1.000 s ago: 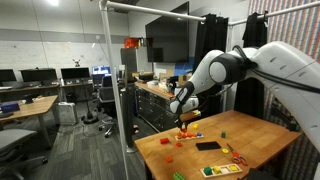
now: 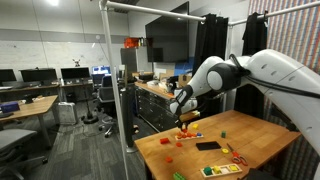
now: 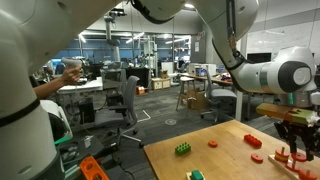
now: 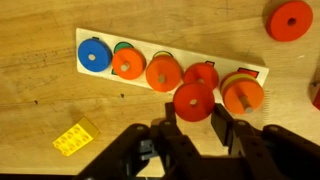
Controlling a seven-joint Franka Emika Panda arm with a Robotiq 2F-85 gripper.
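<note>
A light wooden peg board (image 4: 138,47) runs across the upper middle of the wrist view. Along it sit a blue disc (image 4: 95,55) at the left end, orange discs (image 4: 163,72) on neighbouring pegs, a red disc (image 4: 204,75), and another orange disc (image 4: 243,97) near the right end. Green and yellow edges show beneath some of them. My gripper is shut on a red ring (image 4: 193,101), which appears in front of the board's lower edge, close to the seated red disc. How high the ring is above the board cannot be judged.
A loose red disc (image 4: 290,20) lies to the right of the board. At lower left there is a yellow block (image 4: 76,138). Green blocks (image 3: 182,149) and more small pieces are spread over the wooden table (image 3: 222,159), with bare patches between them.
</note>
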